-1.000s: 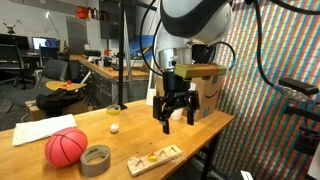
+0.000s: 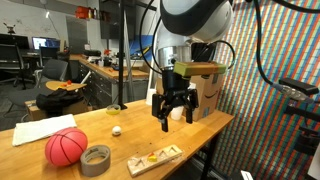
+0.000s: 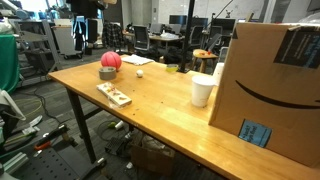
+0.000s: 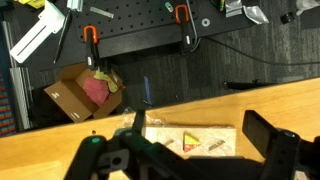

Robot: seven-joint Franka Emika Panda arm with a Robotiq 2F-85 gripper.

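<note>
My gripper [image 2: 178,115] hangs open above the front edge of the wooden table [image 2: 120,135], with nothing between its fingers. Below it on the table lies a pale wooden puzzle board [image 2: 155,161] with a few small coloured pieces, among them a yellow one. In the wrist view the board [image 4: 205,139] shows at the bottom, between the two dark fingers, with a yellow triangle [image 4: 190,140] on it. A clear gap separates the gripper from the board, as exterior view 2 also shows, with the gripper [image 3: 84,46] high at the left.
A red ball [image 2: 66,147] and a roll of grey tape [image 2: 96,158] sit left of the board. Farther back are a small white ball [image 2: 116,131] and a yellow tape roll [image 2: 112,110]. White cups [image 3: 201,90] stand beside a large cardboard box [image 3: 268,90]. Mid-table is clear.
</note>
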